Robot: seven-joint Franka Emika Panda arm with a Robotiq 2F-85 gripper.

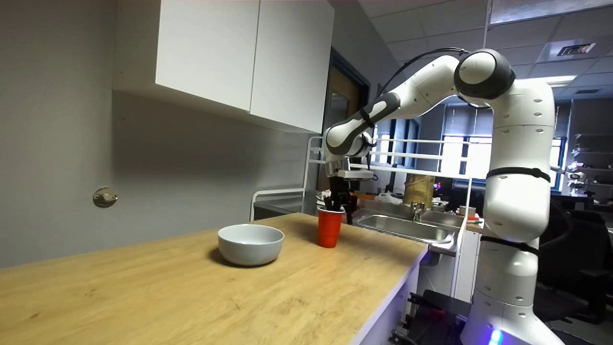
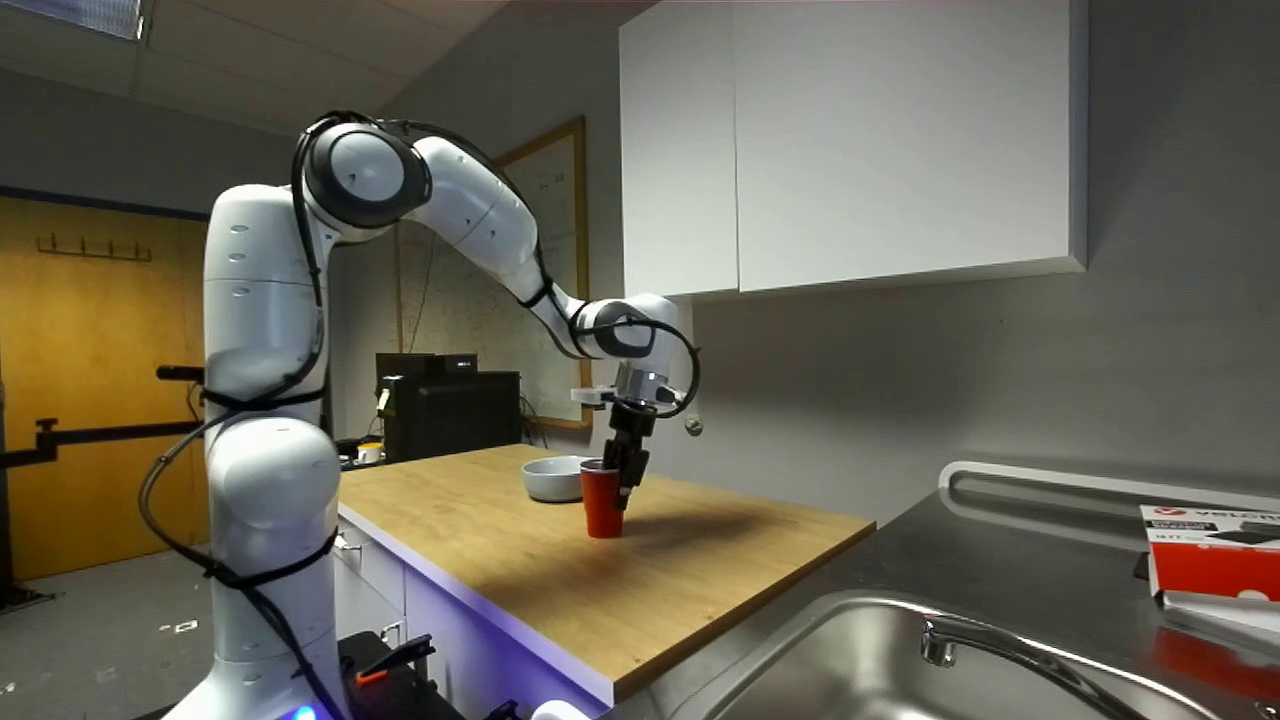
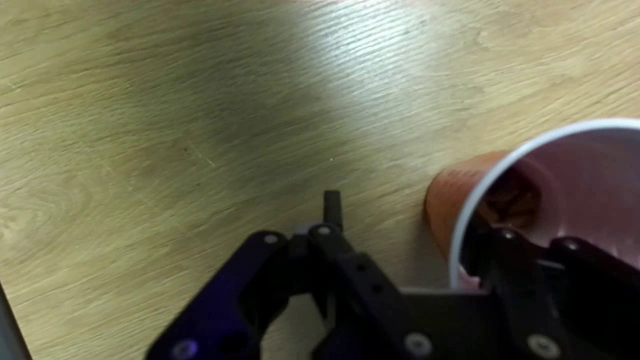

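A red cup (image 1: 328, 229) with a pale rim stands on the wooden counter. My gripper (image 1: 339, 210) points down at its top. In the wrist view, the cup (image 3: 459, 195) is at the right, with some brownish pieces (image 3: 516, 204) visible at its bottom. My gripper straddles the cup wall: one finger is inside the mouth, the other outside to the left. Bare counter shows between the outer fingertip and the cup, so the fingers stand apart. A light grey bowl (image 1: 250, 244) sits nearby; its inside is mostly hidden.
Past the counter's end lies a steel sink (image 2: 828, 648) with a faucet (image 2: 1020, 654). White cupboards (image 1: 241, 63) hang above the back of the counter (image 1: 143, 281). The counter's front half is clear.
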